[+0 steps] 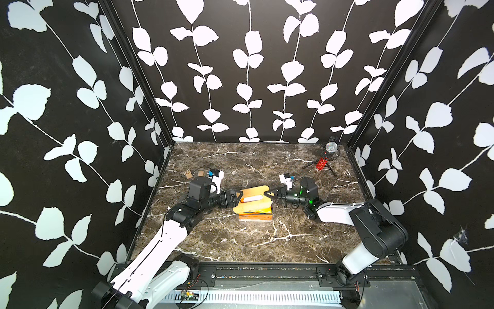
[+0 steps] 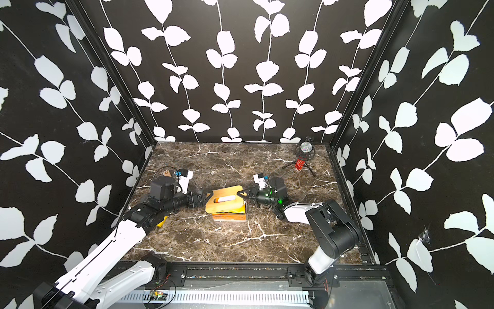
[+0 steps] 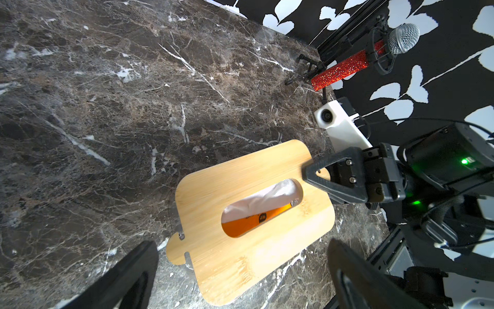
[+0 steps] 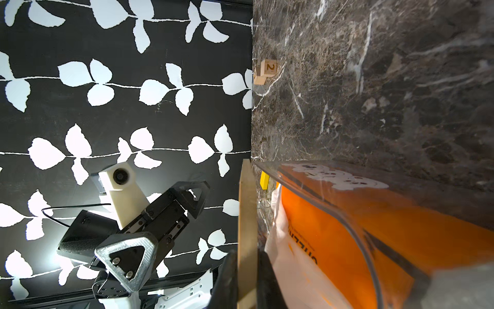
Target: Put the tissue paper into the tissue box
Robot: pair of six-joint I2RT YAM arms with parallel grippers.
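A clear tissue box (image 4: 355,231) stands mid-table, with an orange tissue pack (image 4: 334,226) inside it. My right gripper is shut on one end tab of the wooden lid (image 3: 257,257), a flat board with a long slot. The lid is tilted and sits above the box, covering much of its top; white and orange packaging shows through the slot. In the right wrist view the lid is edge-on, beside the box rim. At the lid's other end, my left gripper is open, its fingers apart with nothing between them.
A red microphone on a black stand (image 1: 323,162) is at the back right. Small wooden blocks (image 4: 267,68) lie at the left, and a yellow piece (image 4: 264,180) is on the table. The front of the table is clear.
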